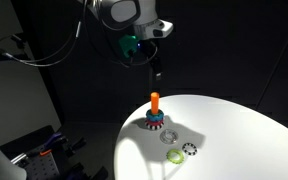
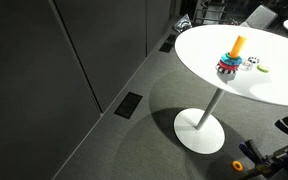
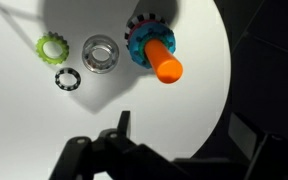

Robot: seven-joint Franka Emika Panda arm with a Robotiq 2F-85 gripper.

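An orange peg [image 1: 155, 103] stands upright on the white round table [image 1: 234, 135], with a blue ring [image 1: 155, 114], a red ring and a black-and-white ring around its base. Loose on the table lie a clear silvery ring [image 3: 100, 54], a green ring [image 3: 52, 48] and a small black-and-white ring [image 3: 67, 79]. My gripper is open above the table, its dark fingers wide apart and nothing between them. In the wrist view the peg's top lies ahead of the gap between the fingers, clear of both.
Bare table surface surrounds the loose rings. The table's curved edge [image 3: 224, 105] runs close beside the peg, with dark space beyond. An orange ring [image 2: 237, 165] is visible low in exterior view 2, apart from the tabletop.
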